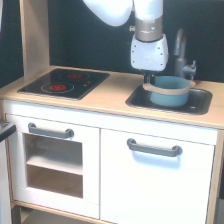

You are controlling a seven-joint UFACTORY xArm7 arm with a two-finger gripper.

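A teal pot (pixel 170 98) with a tan rim stands in the black sink (pixel 203 104) at the right of the toy kitchen's counter. From above, the white robot arm reaches down, and my gripper (pixel 149 79) is at the pot's left edge. Its dark fingertips are small and overlap the rim area, so whether they grip the pot does not show. The inside of the pot is mostly out of sight.
A black cooktop (pixel 64 83) with red rings lies on the left of the wooden counter (pixel 118 90). Behind the pot rises a grey faucet (pixel 180 50). Below are a cabinet door (pixel 150 185) and an oven (pixel 55 165). The counter between cooktop and sink is bare.
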